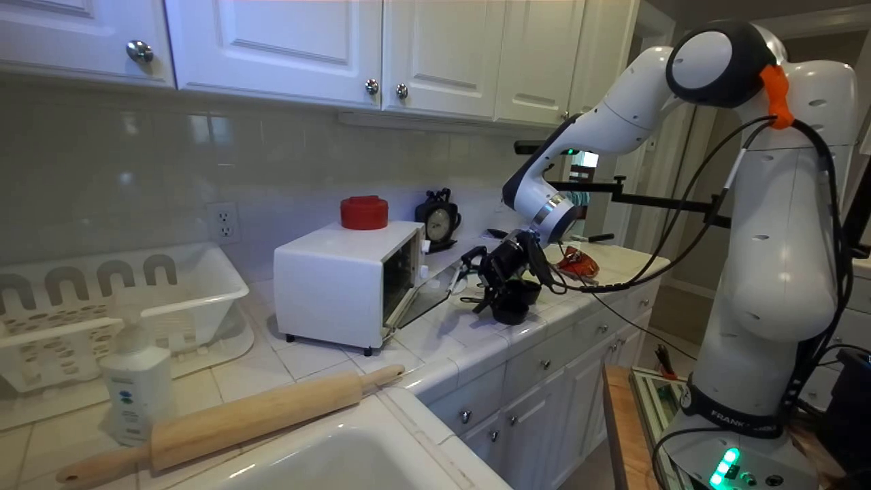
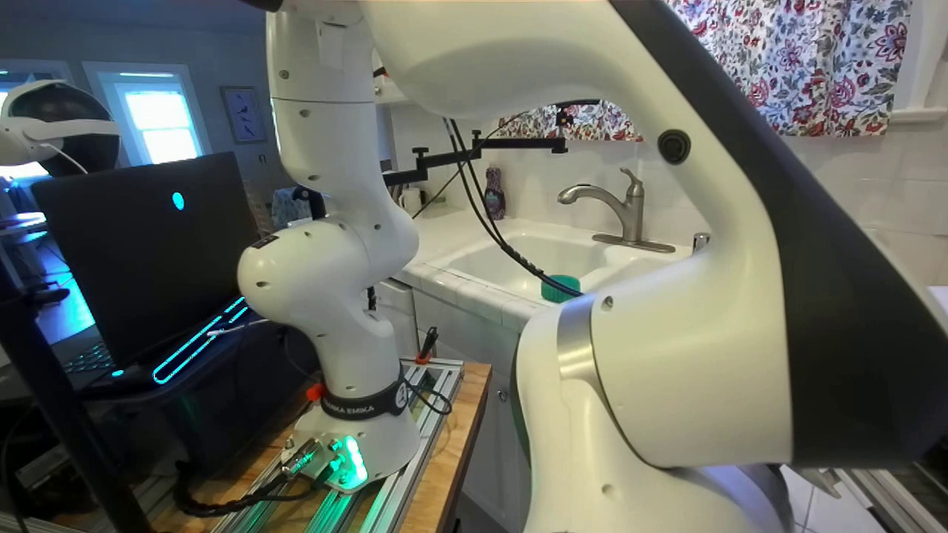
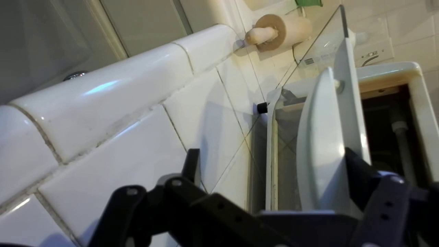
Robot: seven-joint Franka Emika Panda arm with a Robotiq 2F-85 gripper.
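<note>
A white toaster oven [image 1: 326, 286] stands on the tiled counter with its glass door [image 1: 426, 299] partly lowered. Beside the door's outer edge is my gripper [image 1: 470, 282], its fingers spread. From the wrist view, the pale door handle [image 3: 323, 144] lies within the gap of the gripper, much nearer the right finger [image 3: 358, 177]. That finger overlaps the handle's edge and seems to touch it. The left finger [image 3: 191, 166] stands clear, over bare tile. The arm hides the gripper in the second exterior view.
A red container [image 1: 364, 213] sits on the oven. Black cups [image 1: 511, 303] stand close below the gripper. A rolling pin [image 1: 261, 416] lies beside the sink [image 1: 351, 457]; a dish rack [image 1: 188, 302] is farther left. A black clock-like object [image 1: 438, 219] stands behind the oven.
</note>
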